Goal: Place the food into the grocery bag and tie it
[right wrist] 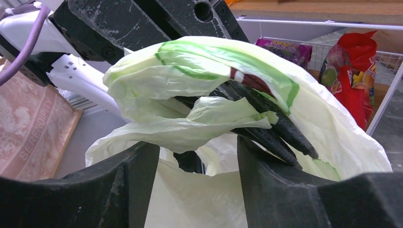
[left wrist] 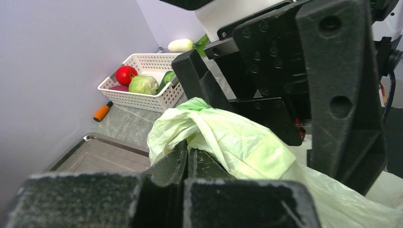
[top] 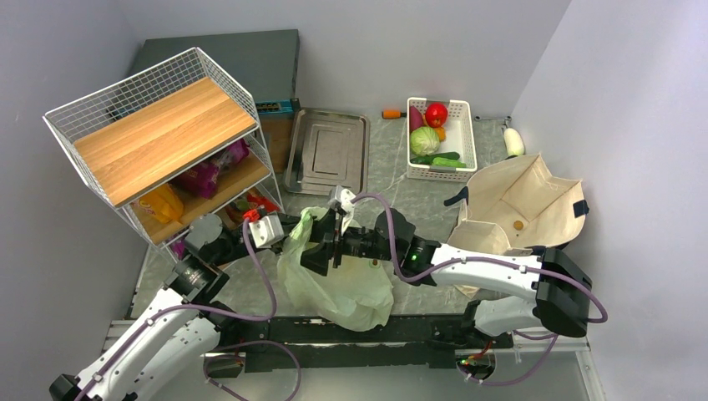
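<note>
The pale green grocery bag point(top: 355, 296) lies crumpled at the table's front, its upper part raised between both arms. In the left wrist view my left gripper is shut, with the bag's bunched film point(left wrist: 247, 142) draped over its fingertips. From the right wrist view, the left fingers point(right wrist: 285, 128) pass through a loop of film and their tips stick out bare; whether film is pinched between them cannot be told. My right gripper stands part open, facing the loop, its two fingers either side of the bag's edge. What the bag contains is hidden.
A white basket point(top: 442, 174) of vegetables stands at the back right, beside an empty metal tray point(top: 330, 150). The beige cloth bag point(top: 526, 200) is open at right. At left, a wire shelf point(top: 163, 138) holds snack packets close to the left arm.
</note>
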